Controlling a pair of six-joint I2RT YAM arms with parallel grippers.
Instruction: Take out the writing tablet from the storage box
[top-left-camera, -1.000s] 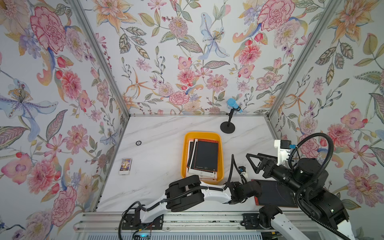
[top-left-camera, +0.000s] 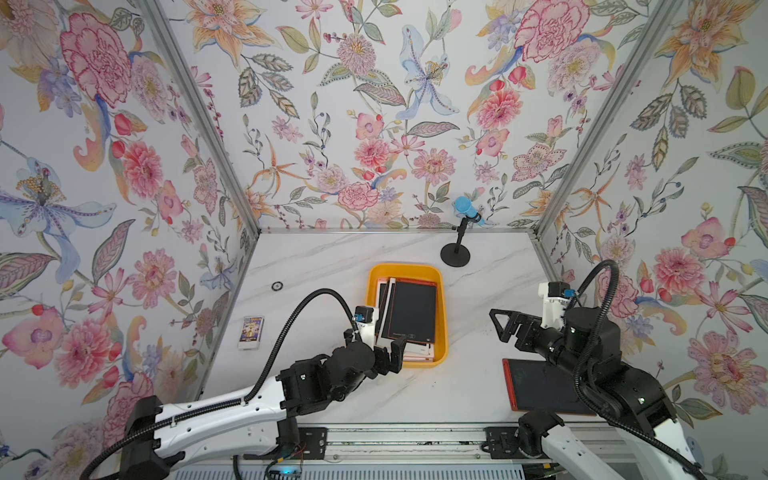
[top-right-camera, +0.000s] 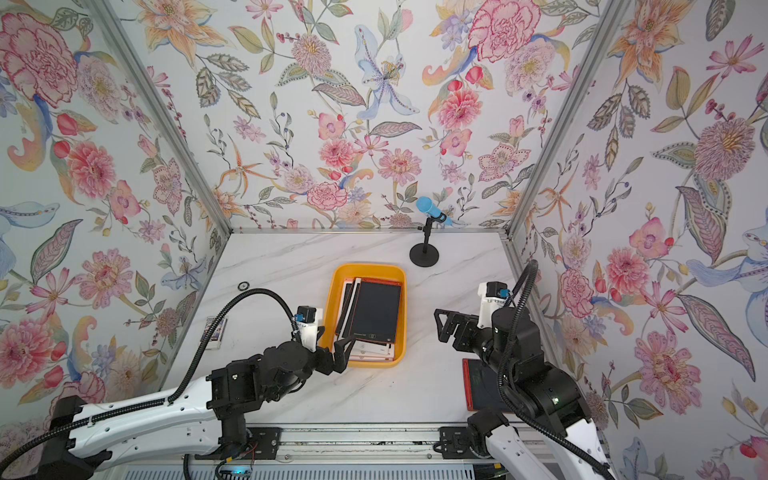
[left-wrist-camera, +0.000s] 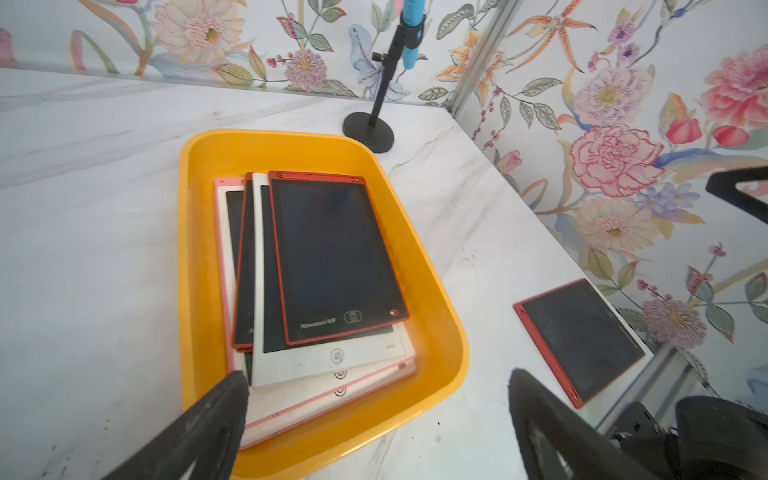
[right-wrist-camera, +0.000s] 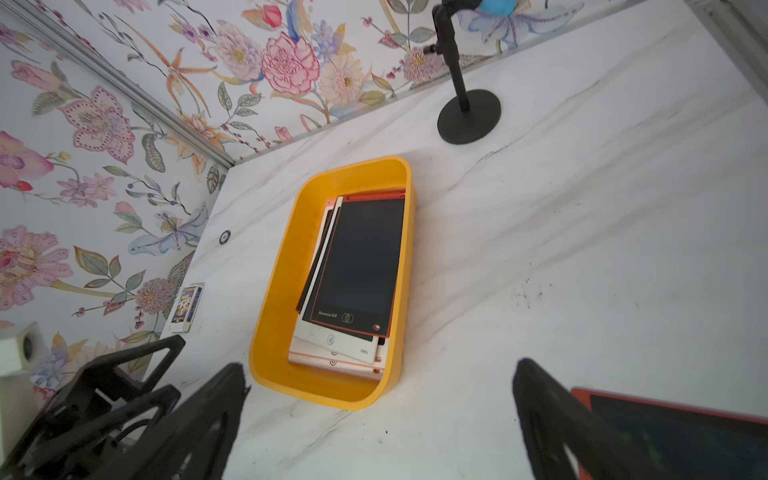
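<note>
A yellow storage box (top-left-camera: 441, 320) holds a stack of writing tablets, the top one (left-wrist-camera: 336, 248) black with a red frame, over white- and pink-framed ones. Another red-edged tablet (left-wrist-camera: 580, 336) lies on the table at the front right, outside the box. My left gripper is open above the near side of the box, with nothing between its fingers. My right gripper is open and empty, raised right of the box over the table.
A blue microphone on a black stand (top-left-camera: 455, 254) stands behind the box at the right. A small card box (top-left-camera: 250, 331) and a small dark ring (top-left-camera: 277, 285) lie on the left. The marble table around the box is otherwise mostly clear.
My left arm has moved left and up from the front right to the box. My right arm shifted left.
</note>
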